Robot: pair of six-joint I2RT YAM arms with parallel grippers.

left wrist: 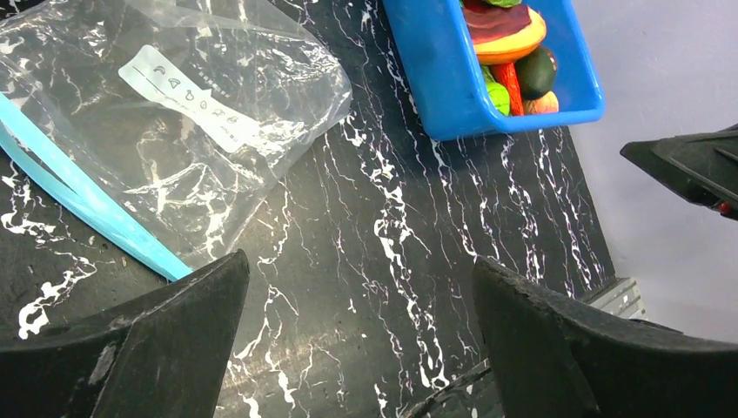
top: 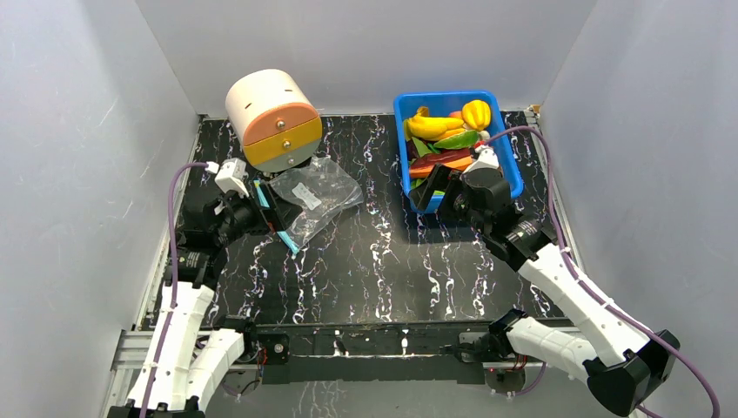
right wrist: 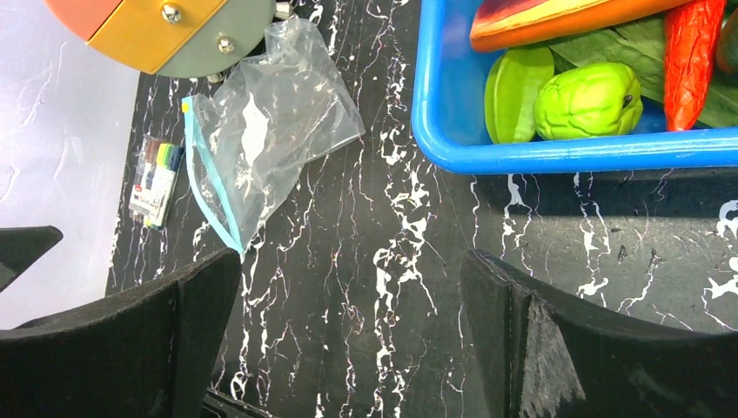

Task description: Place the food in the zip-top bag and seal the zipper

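Note:
A clear zip bag with a blue zipper strip lies flat on the dark marbled table, left of centre. A blue bin at the right holds toy food: bananas, green items and a red pepper among them. My left gripper is open over the bag's left part and zipper side, nothing between its fingers. My right gripper is open above the front of the bin, also empty.
A round drawer box stands at the back left. A pack of markers lies left of the bag. The front middle of the table is clear. Grey walls enclose the sides and back.

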